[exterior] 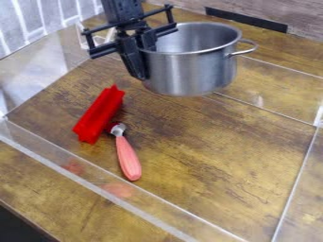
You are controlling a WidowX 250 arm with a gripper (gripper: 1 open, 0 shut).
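Note:
A steel pot [190,66] with side handles is up over the back of the wooden table [214,170]. My black gripper [136,61] is at the pot's left rim, its fingers shut; whether the rim or handle is between them is hard to tell. A red block-like object [98,115] lies on the left of the table, and a pink-handled utensil [127,156] lies beside it, in front.
Clear plastic edges [89,178] run along the table's front left and right side. The middle and right of the wooden surface are clear. A dark vent-like strip [271,21] is at the back right.

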